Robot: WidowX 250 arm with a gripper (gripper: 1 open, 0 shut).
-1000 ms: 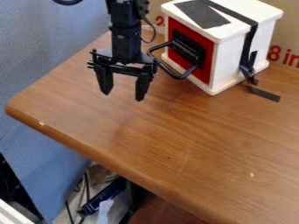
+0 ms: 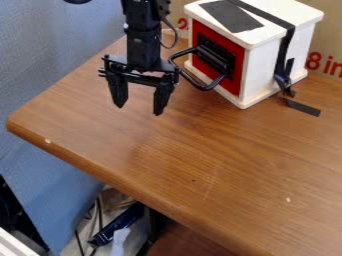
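Note:
My black gripper [image 2: 139, 98] hangs over the back left of the wooden table, pointing down, its two fingers apart with nothing between them. To its right stands a white box [image 2: 266, 82] with a red front panel [image 2: 234, 79] and a black looped handle [image 2: 201, 85] that reaches out toward the gripper. Black straps [image 2: 286, 45] run over the box's top and side, and a dark strip lies on the table at its right.
The table [image 2: 201, 180] is bare in front and to the right. Its left edge drops off near a blue-grey partition [image 2: 54, 80], with bags and cables below. A printed cardboard panel [image 2: 322, 55] stands behind the box.

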